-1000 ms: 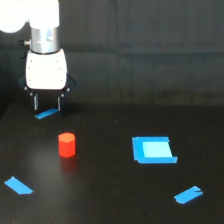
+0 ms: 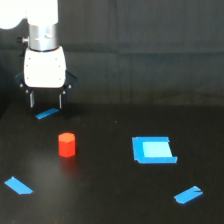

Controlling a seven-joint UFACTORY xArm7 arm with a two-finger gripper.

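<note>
A small red block point(image 2: 67, 145) stands on the dark table, left of centre. Toward the right lies a pale blue square point(image 2: 156, 149) framed by blue tape point(image 2: 137, 149). My gripper point(image 2: 46, 100) hangs at the far left, behind the red block and apart from it. Its two fingers point down with a clear gap between them, and nothing shows in that gap.
Blue tape strips mark the table: one beneath the gripper point(image 2: 47, 113), one at the front left point(image 2: 18, 186) and one at the front right point(image 2: 188, 195). Between the block and the framed square the surface is bare. A dark curtain point(image 2: 150, 60) closes off the back.
The gripper's fingers stand slightly wider apart than before. Neither the red block nor the framed square has moved.
</note>
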